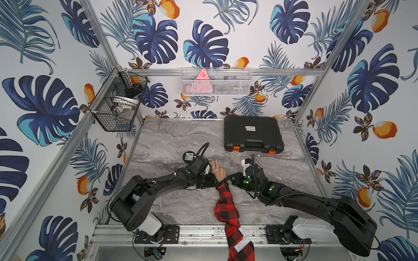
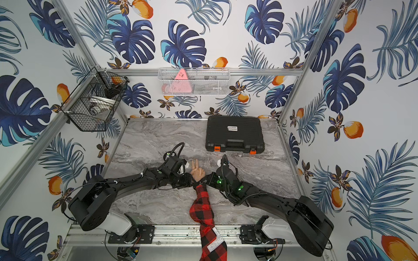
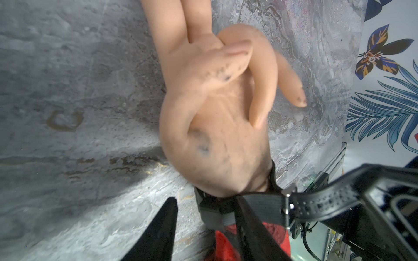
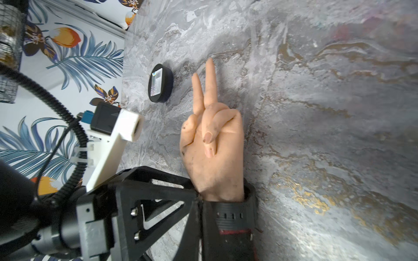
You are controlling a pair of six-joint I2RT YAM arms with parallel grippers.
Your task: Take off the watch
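Observation:
A model hand (image 4: 222, 165) in a red plaid sleeve (image 1: 226, 204) lies on the marble table, wearing a black watch (image 3: 261, 206) at its wrist. My left gripper is at the watch, its fingertips apart and blurred, beside the strap; whether anything is between them is unclear. My right gripper is shut at the wrist on the other side, by the strap (image 4: 228, 213) with its holes; I cannot tell whether it pinches the strap.
A small black round object with a label (image 4: 160, 82) lies beyond the fingers. A black case (image 1: 253, 132) stands at the back right. Wire baskets (image 1: 122, 100) hang on the walls. The table's back left is clear.

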